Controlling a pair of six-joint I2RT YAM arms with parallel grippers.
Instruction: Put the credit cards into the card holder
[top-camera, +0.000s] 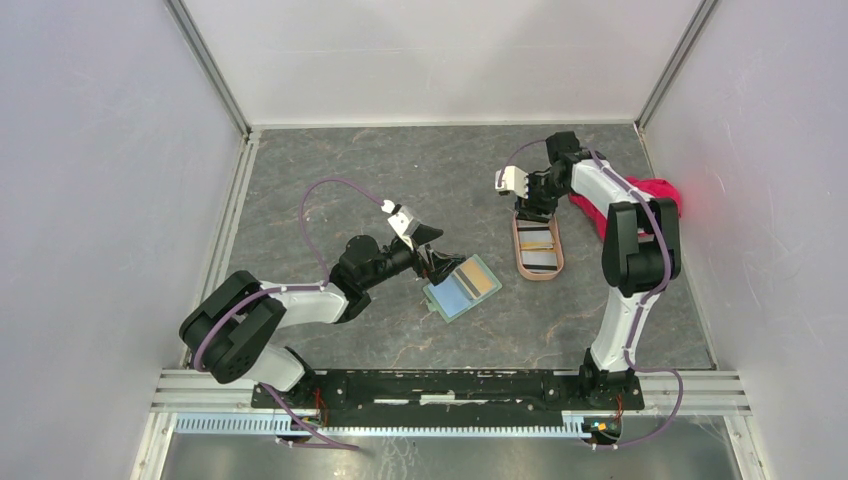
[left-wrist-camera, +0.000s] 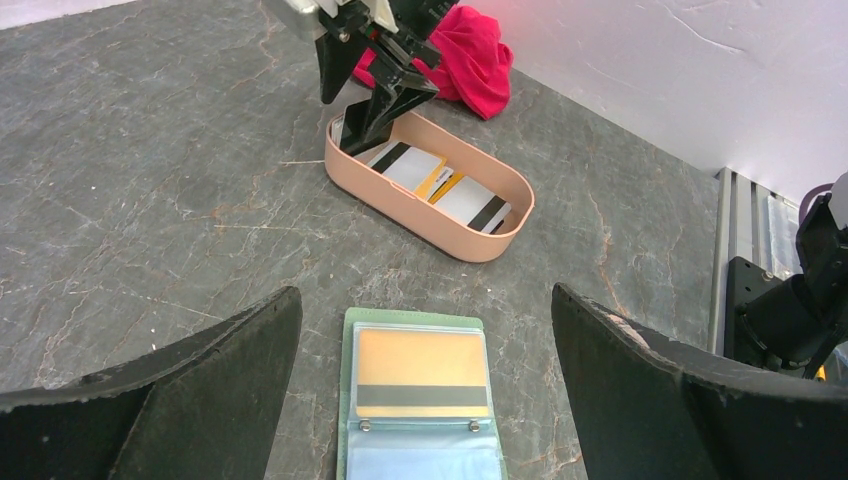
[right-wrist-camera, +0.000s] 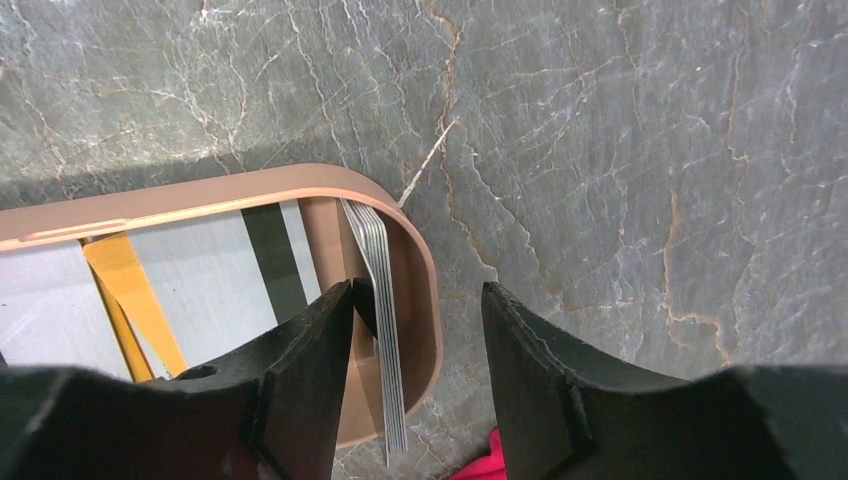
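Several white-edged cards (right-wrist-camera: 378, 290) stand together on edge at one end of the pink tray (right-wrist-camera: 430, 330). My right gripper straddles that end of the tray with fingers parted: one is inside by the cards, the other beyond the outer wall. More cards (right-wrist-camera: 200, 270), white with black stripes and some yellow, lie flat in the tray. The card holder (left-wrist-camera: 345, 400), green-edged with clear pockets, lies on the table; a yellow card with a grey stripe shows in its far pocket. Above the holder my left gripper hangs open and empty.
A crumpled red cloth (top-camera: 655, 190) lies behind the right arm, close to the right wall. Bare grey table (top-camera: 400, 160) is clear at the back left and between the tray and the front edge.
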